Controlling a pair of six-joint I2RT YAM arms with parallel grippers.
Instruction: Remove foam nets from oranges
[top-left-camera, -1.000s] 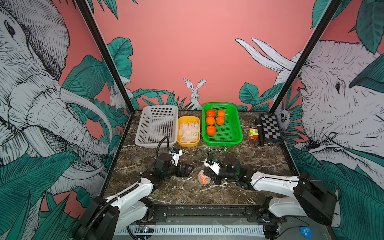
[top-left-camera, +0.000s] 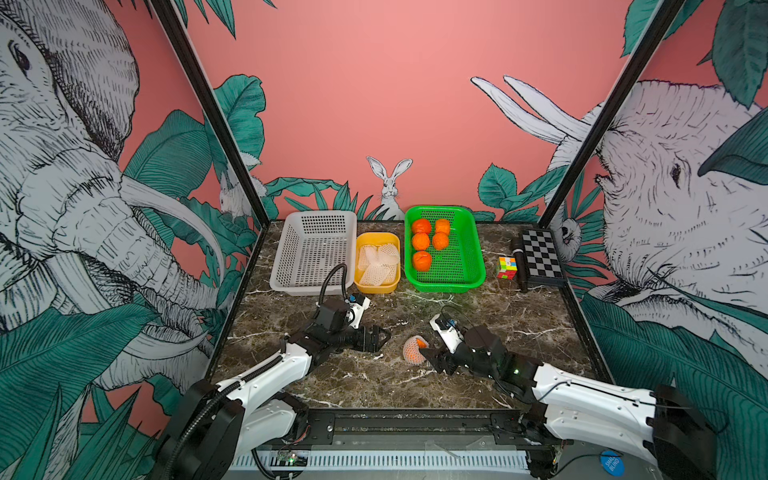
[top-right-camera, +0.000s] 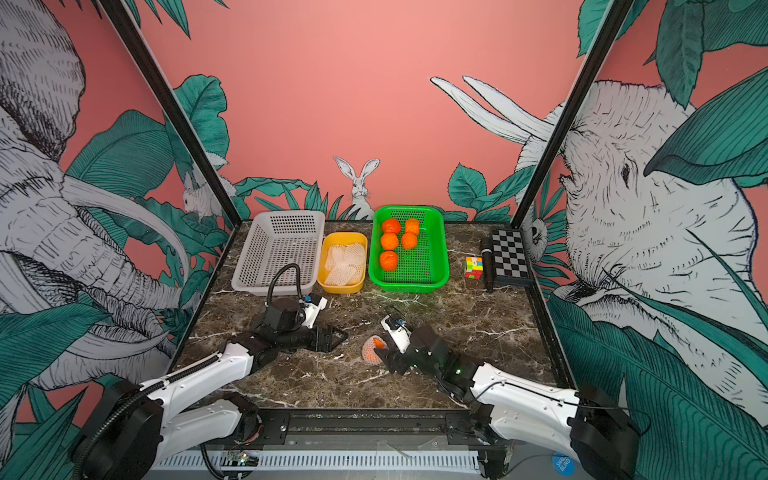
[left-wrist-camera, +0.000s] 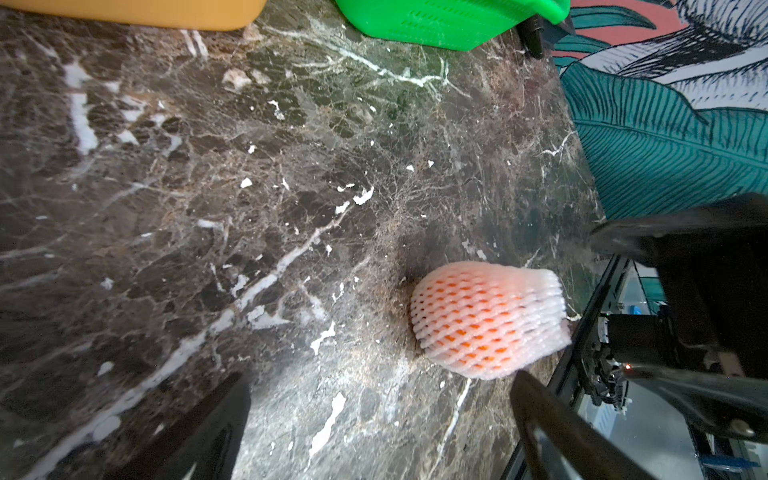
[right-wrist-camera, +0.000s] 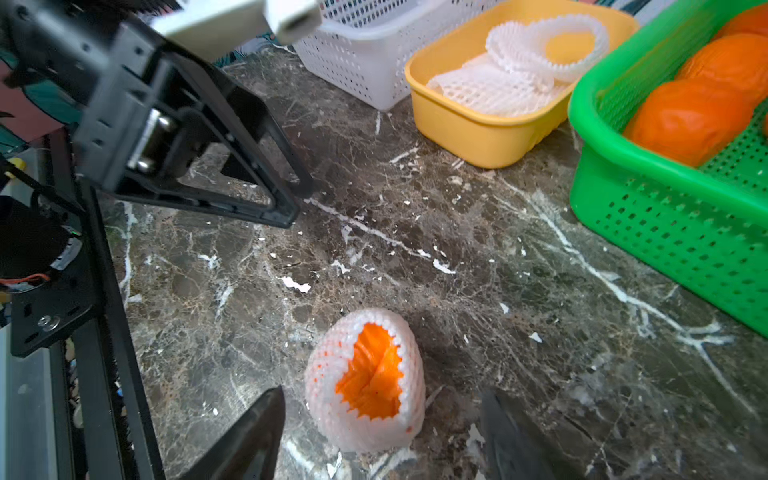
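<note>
One orange in a white foam net (right-wrist-camera: 324, 392) lies on the marble table between my two arms. The net's open end shows bare orange peel (right-wrist-camera: 370, 372) in the right wrist view. My right gripper is open, its fingers (right-wrist-camera: 254, 428) apart on either side of the netted orange with clear space around it. To the left, my left gripper stands open and empty; from its view the netted orange (left-wrist-camera: 480, 320) lies beyond the right finger. Several bare oranges (top-left-camera: 421, 261) lie in the green basket (top-left-camera: 468, 276).
Removed foam nets (top-left-camera: 378, 264) lie in the yellow bin (top-left-camera: 378, 289). Left of it stands an empty white basket (top-left-camera: 280, 281). A puzzle cube (top-left-camera: 507, 268) and a checkered board (top-left-camera: 542, 254) sit at the right. Marble in front of the baskets is clear.
My right gripper has backed away to the right from the netted orange, which has shifted slightly right, so its peel opening now shows. The left arm has moved only slightly.
</note>
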